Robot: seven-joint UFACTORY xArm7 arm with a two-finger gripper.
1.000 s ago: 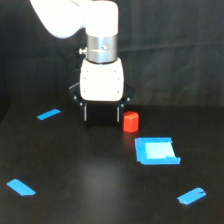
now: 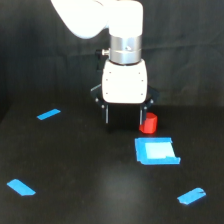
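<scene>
A small red block point(image 2: 148, 123) rests on the black table, right of centre. My gripper point(image 2: 124, 118) is pointing down to the left of it, its two dark fingers spread well apart with nothing visible between them. The right finger point(image 2: 142, 115) is close against the block's left side; whether they touch I cannot tell. In front of the block and slightly right lies a blue-bordered square point(image 2: 144, 157) with a white middle.
Strips of blue tape mark the table at the back left point(image 2: 48, 114), front left point(image 2: 20, 187) and front right point(image 2: 191, 196). The front middle of the table is bare. A dark curtain hangs behind.
My gripper has moved to the right and slightly down in the view. The red block has shifted to the right as well. The blue-bordered square has stayed in place.
</scene>
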